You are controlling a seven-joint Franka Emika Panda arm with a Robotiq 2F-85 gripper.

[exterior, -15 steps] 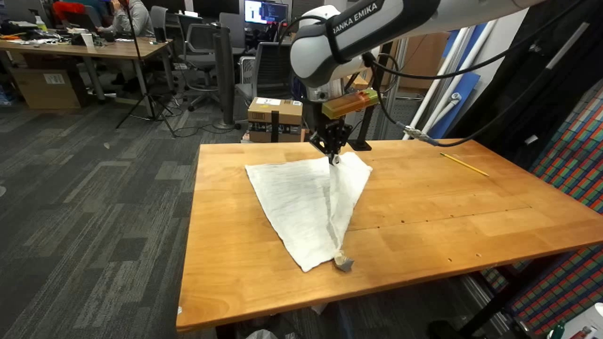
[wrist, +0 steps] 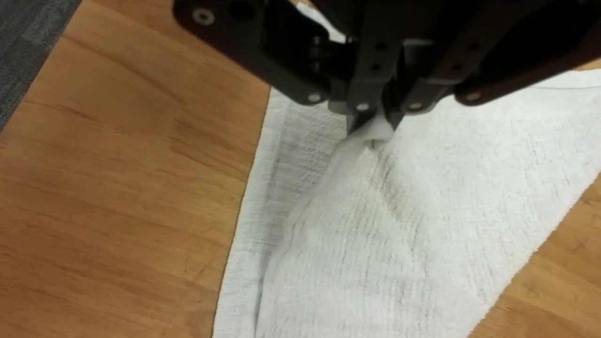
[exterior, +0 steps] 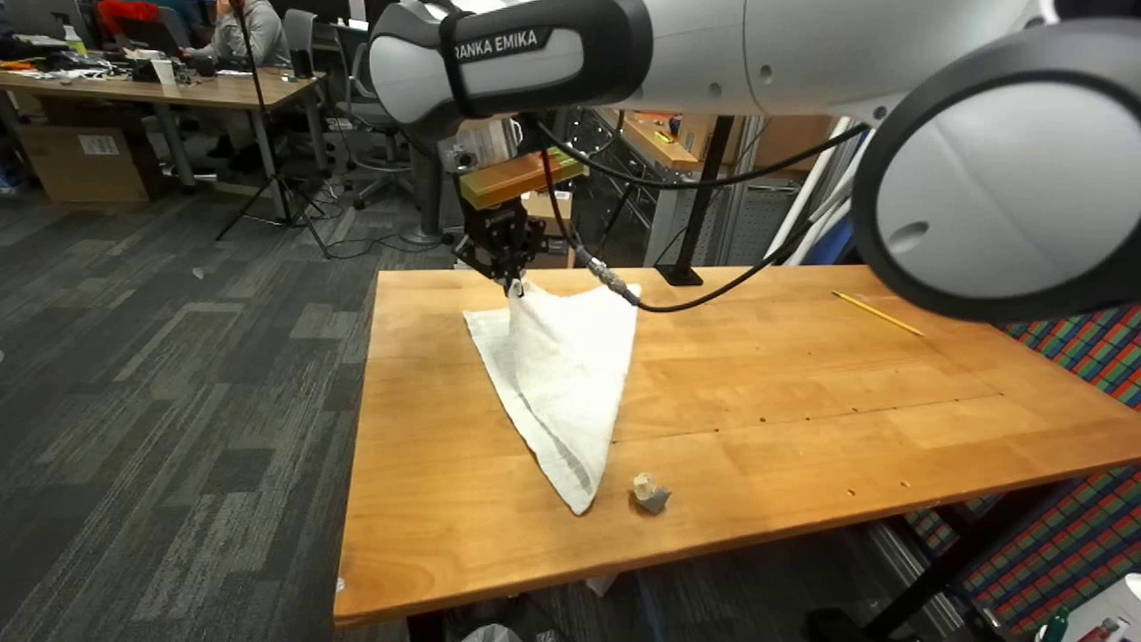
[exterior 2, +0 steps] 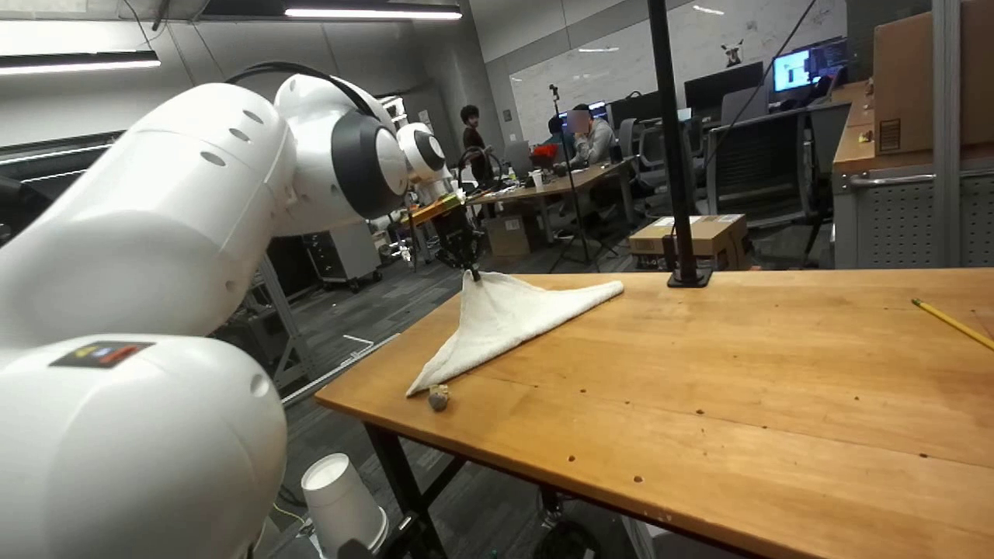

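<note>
A white cloth (exterior: 578, 364) lies on the wooden table, partly folded over on itself and lifted to a peak under my gripper (exterior: 515, 287). In the wrist view the gripper is shut on a pinched bit of the cloth (wrist: 360, 225), which bunches between its fingertips and slopes down from them. From the second exterior view, the cloth (exterior 2: 503, 312) rises like a small tent to the gripper (exterior 2: 473, 274), its lower edges resting on the tabletop.
A small grey and tan lump (exterior: 649, 493) sits just beside the cloth's near corner. Far to the right lies a yellow pencil (exterior: 877, 314). A black post (exterior: 679, 274) stands at the table's back edge. The table's right half (exterior 2: 745, 373) is mostly clear.
My gripper has moved left across the table with the pinched cloth. The cloth's right part is now drawn over its left part, and its edge has come away from the small lump.
</note>
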